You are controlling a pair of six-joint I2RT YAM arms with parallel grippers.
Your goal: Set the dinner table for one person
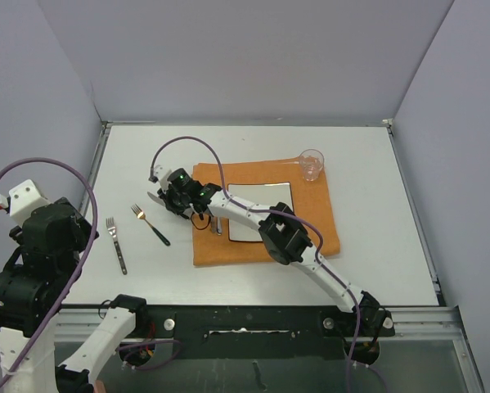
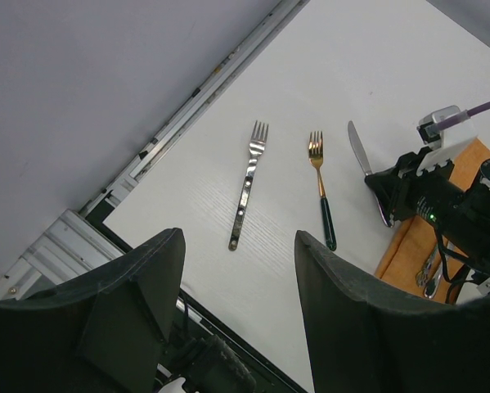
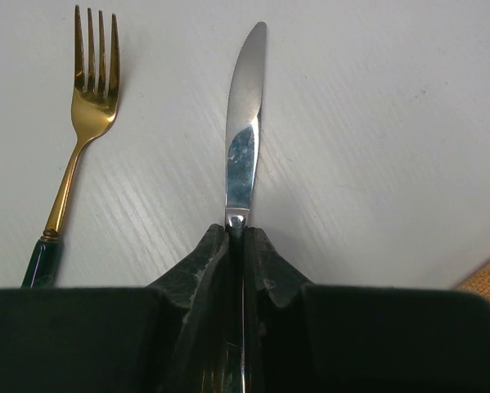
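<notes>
My right gripper is shut on the handle of a silver knife (image 3: 245, 98), beside the orange placemat (image 1: 253, 254). A gold fork with green handle (image 1: 150, 225) and a silver fork (image 1: 117, 246) lie on the bare table to the left. My left gripper is open, over the left front of the table, with nothing between its fingers. A square white plate (image 1: 261, 193) sits on the placemat, silver cutlery (image 2: 430, 286) lies left of it, partly hidden by the right arm, and a glass (image 1: 311, 164) stands at the back right.
Walls (image 1: 449, 164) bound the table (image 1: 367, 196) at the sides and back. The right and back of the tabletop are clear. My right arm stretches across the placemat and plate.
</notes>
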